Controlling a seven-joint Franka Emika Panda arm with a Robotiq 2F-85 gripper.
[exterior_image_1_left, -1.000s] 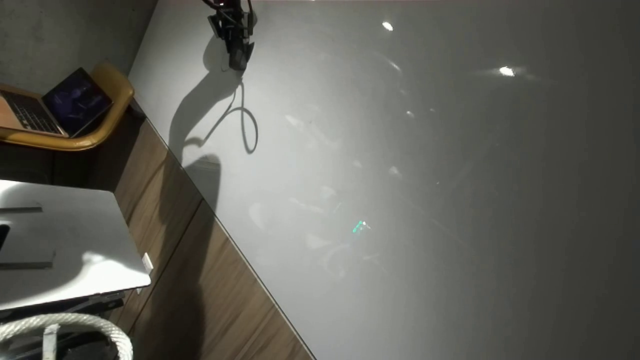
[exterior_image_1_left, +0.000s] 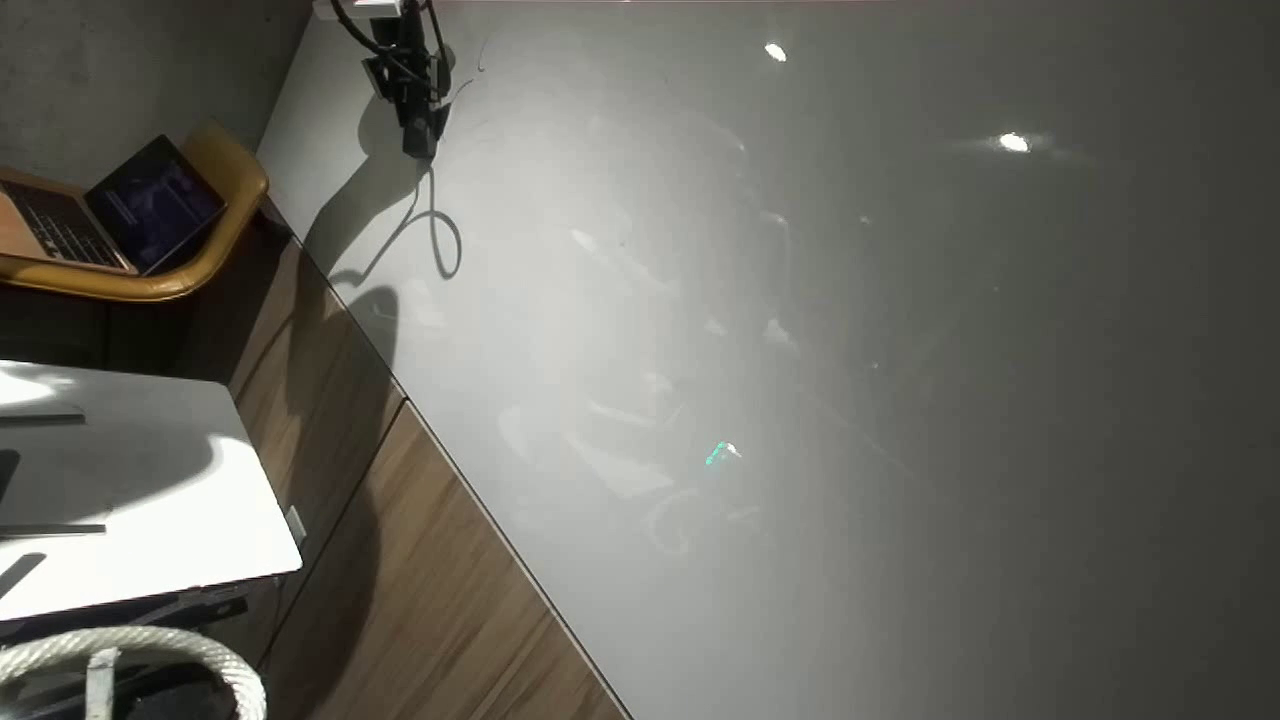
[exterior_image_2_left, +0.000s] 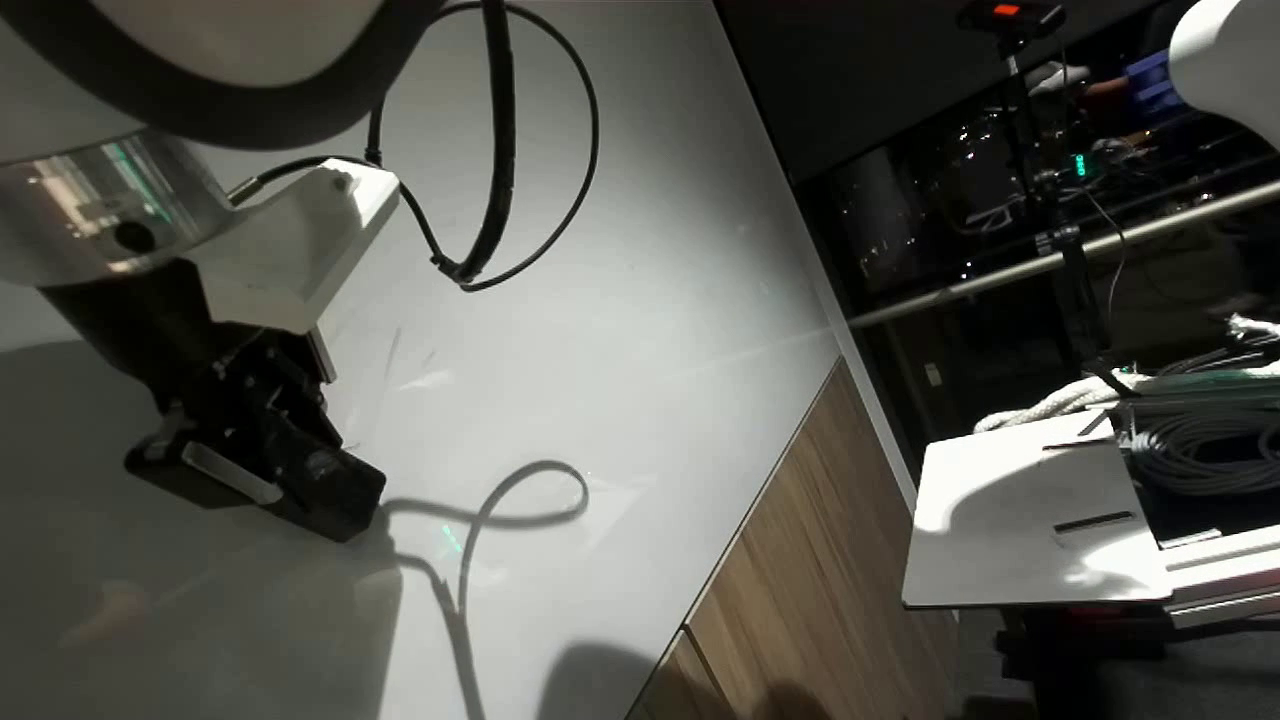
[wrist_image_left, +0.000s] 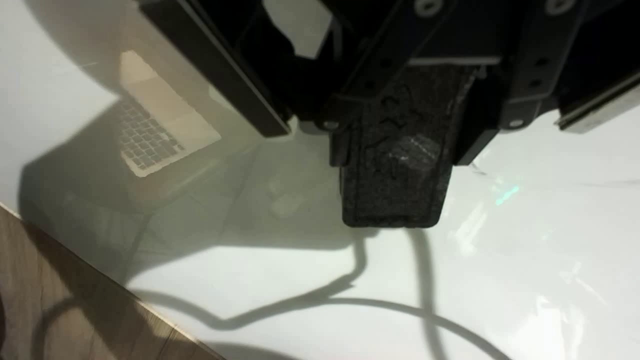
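A dark, flat block (wrist_image_left: 393, 186) with rounded corners and a pale worn patch sits between the two fingers of my gripper in the wrist view, held from both sides. Exterior view 2 shows the gripper (exterior_image_2_left: 294, 474) over the white glossy surface, the black block (exterior_image_2_left: 342, 498) pointing down to the right. At the top left of exterior view 1 the gripper (exterior_image_1_left: 417, 120) appears small. Whether the block touches the surface I cannot tell. A short green streak (exterior_image_1_left: 720, 454) lies well away on the white surface (exterior_image_1_left: 840, 540).
Wood panelling (exterior_image_1_left: 444, 576) borders the white surface. A laptop (exterior_image_1_left: 156, 204) rests on a yellow chair (exterior_image_1_left: 246, 180) beside it. Nearby stands a small white table (exterior_image_1_left: 156, 492). Cables (exterior_image_2_left: 498, 156) loop beside my arm. Most of the white surface is clear.
In exterior view 1 my gripper and its shadow have shifted left and the gripper slightly down. More light falls on the small white table. The green streak looks the same.
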